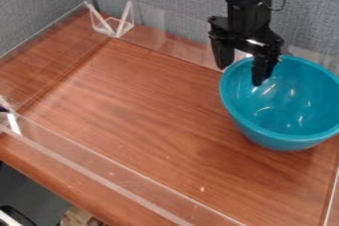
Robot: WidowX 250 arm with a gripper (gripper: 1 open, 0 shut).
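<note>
My black gripper (243, 55) hangs at the back right, over the far-left rim of a large teal bowl (281, 116), its fingers open and pointing down. The bowl stands upright on the right side of the wooden table. I see nothing held between the fingers, and the bowl's inside looks empty.
Clear plastic edging (159, 192) runs along the table's edges, with a white bracket (111, 24) at the back left corner. Grey padded walls stand behind. The middle and left of the table are clear.
</note>
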